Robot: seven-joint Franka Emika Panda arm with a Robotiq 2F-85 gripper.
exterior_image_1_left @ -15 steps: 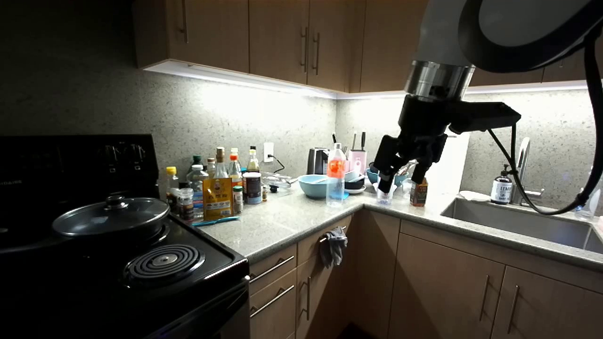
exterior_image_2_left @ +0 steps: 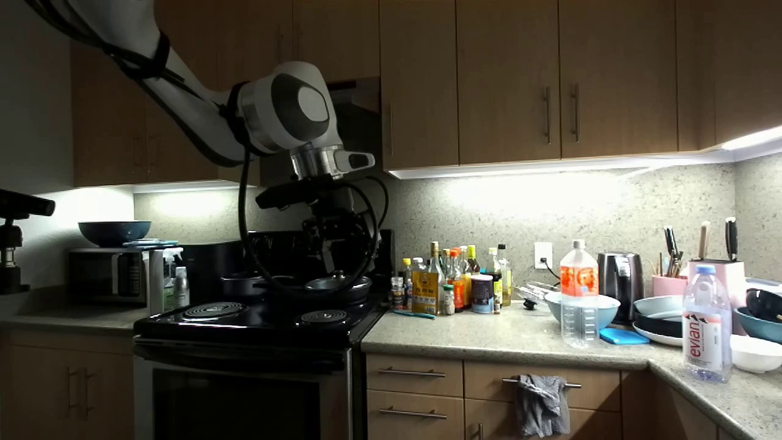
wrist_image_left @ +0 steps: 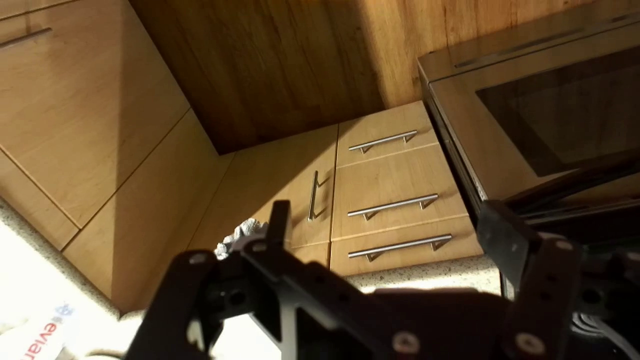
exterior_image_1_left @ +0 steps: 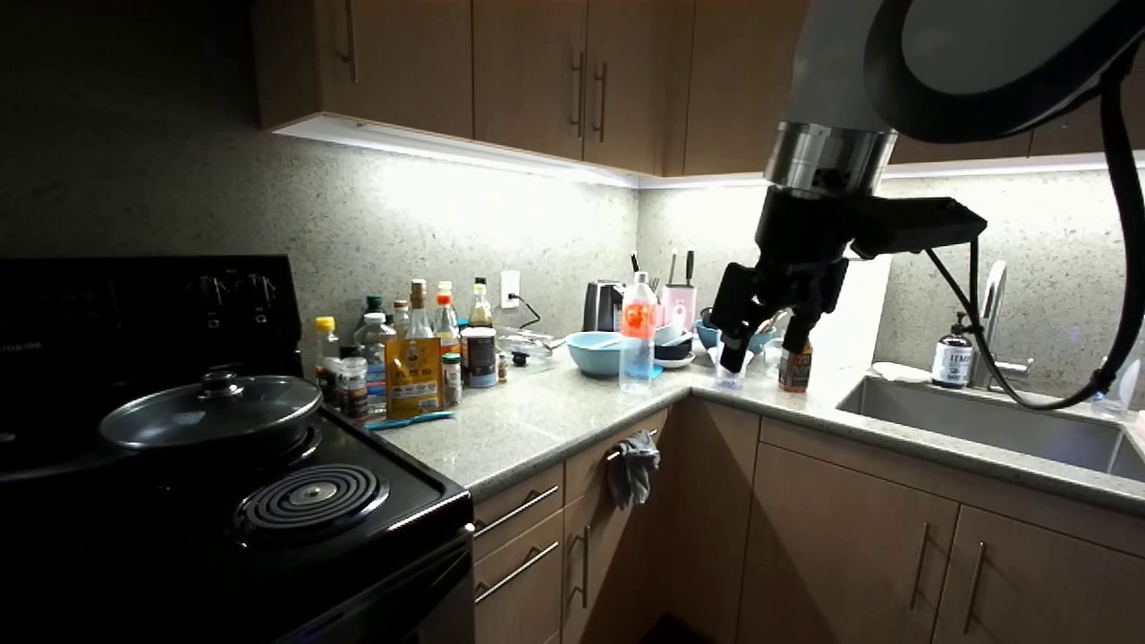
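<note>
My gripper [exterior_image_1_left: 764, 350] hangs in the air in exterior view 1, fingers angled downward and spread apart. Nothing shows between them. In the wrist view one finger [wrist_image_left: 279, 223] stands left of centre and the other finger [wrist_image_left: 505, 240] far to the right, with a wide gap. Behind that gap appear wooden drawers [wrist_image_left: 390, 180] with metal handles. A clear bottle with an orange label [exterior_image_1_left: 638, 333] stands upright on the counter. The Evian bottle [exterior_image_2_left: 705, 326] stands at the counter corner in exterior view 2, partly covered by my gripper in exterior view 1.
A lidded pan [exterior_image_1_left: 215, 413] sits on the black stove. Several sauce bottles and jars [exterior_image_2_left: 458, 282] crowd the counter by the wall, with a blue bowl [exterior_image_1_left: 593, 353] further along. A grey cloth [exterior_image_1_left: 634, 470] hangs from a drawer handle. The sink [exterior_image_1_left: 966, 424] lies at the right.
In exterior view 1 my gripper has dropped very slightly. The fingers remain apart, and the objects on the counter and stove have stayed in place.
</note>
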